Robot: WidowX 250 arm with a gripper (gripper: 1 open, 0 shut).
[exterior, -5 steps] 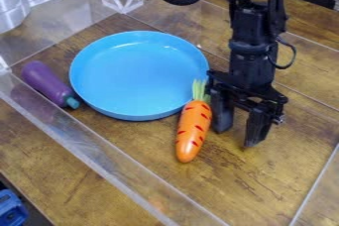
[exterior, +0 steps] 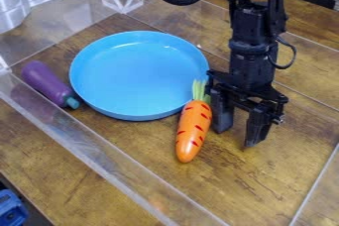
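My black gripper (exterior: 241,123) is low over the wooden table at the right, its fingertips beside the orange toy carrot (exterior: 193,131), which lies lengthwise with its pale green leaves toward the back. The fingers are open.
A blue plate (exterior: 134,77) lies left of the arm, behind the carrot. A purple eggplant (exterior: 51,85) lies at the far left. A blue object (exterior: 10,212) is at the front left corner. The table is clear at the front right.
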